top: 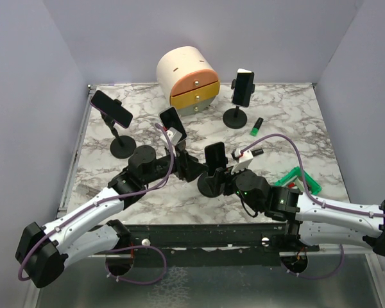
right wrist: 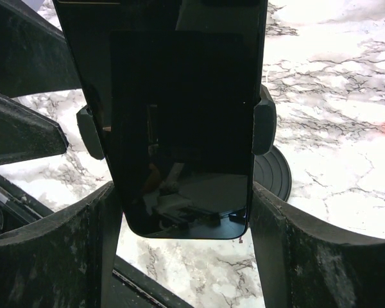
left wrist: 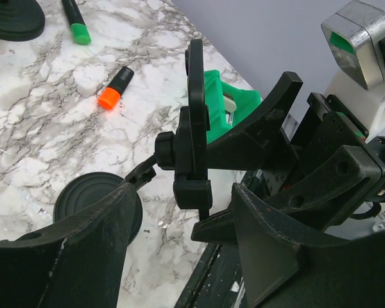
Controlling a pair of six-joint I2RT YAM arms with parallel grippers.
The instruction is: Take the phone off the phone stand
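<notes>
A black phone (top: 215, 155) sits in a stand with a round base (left wrist: 83, 205); in the left wrist view it is seen edge-on. My right gripper (top: 219, 176) is shut on the phone's lower part. My left gripper (top: 194, 168) is part open just left of it, pointing at the phone and stand, with nothing visibly held.
Other phones on stands stand at the back right (top: 242, 90) and left (top: 111, 109), another (top: 171, 122) behind my left arm. A drawer box (top: 183, 70) is at the back; markers (top: 256, 127) and a green tray (top: 308, 183) lie right.
</notes>
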